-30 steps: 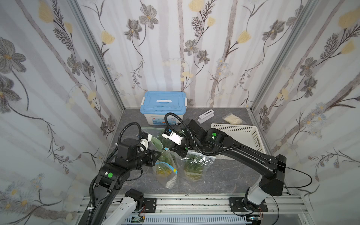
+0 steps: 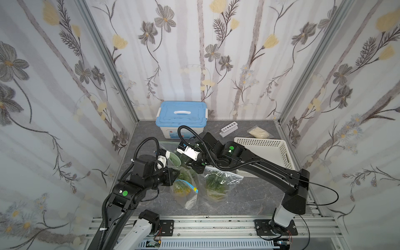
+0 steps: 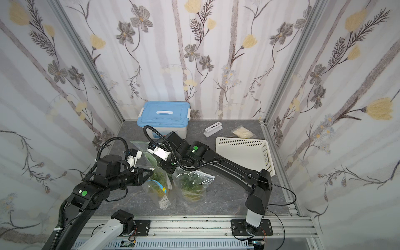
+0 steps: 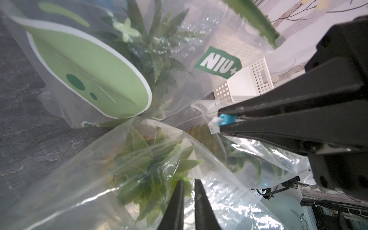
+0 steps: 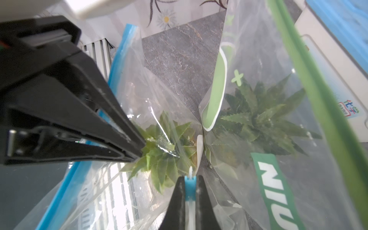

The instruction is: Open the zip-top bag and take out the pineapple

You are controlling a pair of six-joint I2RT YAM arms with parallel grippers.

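A clear bag (image 2: pixel 180 195) with a blue zip and yellow slider lies at the front of the table, a leafy pineapple (image 5: pixel 161 161) inside it. My right gripper is shut on a small blue piece (image 4: pixel 228 119) with white film at its end, near the bag's mouth. Across from it, my left gripper is narrowly open over the clear film; whether film lies between its tips does not show. In the right wrist view its fingers (image 5: pixel 118 130) overlap the blue-zip bag beside the leaves.
Behind stands a green-zip bag (image 5: pixel 264 118) with another leafy pineapple; a third clear bag (image 2: pixel 216 185) lies right of the blue-zip one. A blue-lidded box (image 2: pixel 181 118), white basket (image 2: pixel 287 154), white rack (image 2: pixel 228 129) and packet (image 2: pixel 259 132) are at the back.
My right arm has swung a little left. The left arm has shifted slightly right. The bags lie nearly where they were.
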